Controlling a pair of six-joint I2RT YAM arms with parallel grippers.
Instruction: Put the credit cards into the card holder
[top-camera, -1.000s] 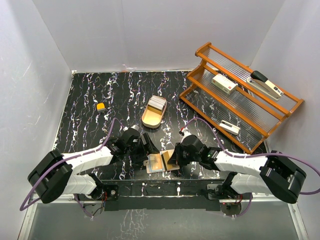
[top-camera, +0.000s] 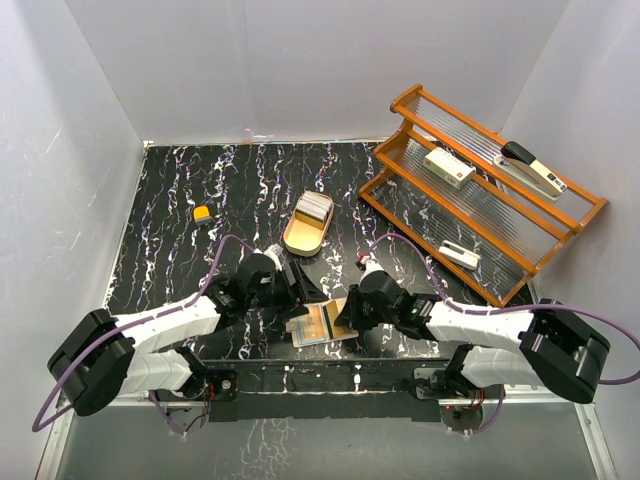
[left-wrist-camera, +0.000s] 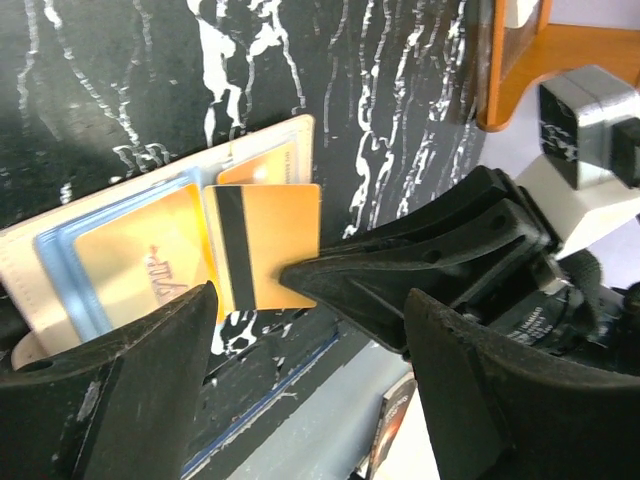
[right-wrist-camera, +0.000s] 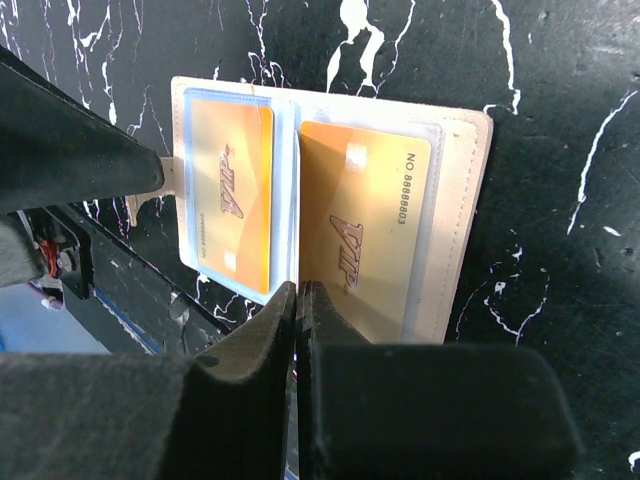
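Note:
An open card holder (right-wrist-camera: 455, 200) lies near the table's front edge, with gold VIP cards (right-wrist-camera: 365, 230) in its clear sleeves. In the left wrist view a gold card (left-wrist-camera: 280, 240) with a black stripe stands out at the holder's middle, by the right gripper's fingertips. My right gripper is shut at the middle of the holder, where a thin white edge runs between its fingertips. My left gripper (top-camera: 298, 298) is open over the holder's left part.
A tan box (top-camera: 305, 238) with white cards sits behind the holder. A wooden rack (top-camera: 470, 210) with small items fills the right side. A yellow object (top-camera: 201, 214) lies at the back left.
My left gripper and arm have shifted slightly over the holder. The right gripper has barely moved.

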